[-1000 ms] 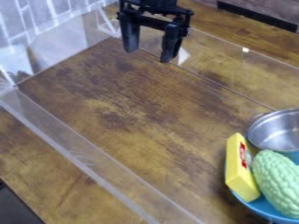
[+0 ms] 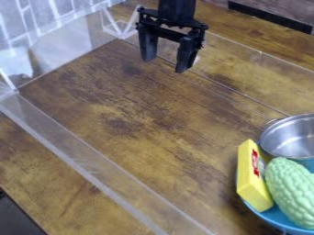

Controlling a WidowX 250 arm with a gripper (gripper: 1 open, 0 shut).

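My black gripper (image 2: 168, 48) hangs at the top centre over the wooden table, its two fingers spread apart, with nothing seen between them. At the lower right stand a steel pot (image 2: 295, 138), a yellow box (image 2: 252, 179) with a red label and a green bumpy vegetable-like object (image 2: 291, 193) in a blue bowl (image 2: 274, 220).
Clear plastic walls run along the left side and back of the workspace, with a tiled wall (image 2: 31, 32) at the upper left. The middle of the wooden table (image 2: 135, 128) is bare.
My gripper has shifted slightly over the last second, staying at the top centre. The objects at the lower right look the same.
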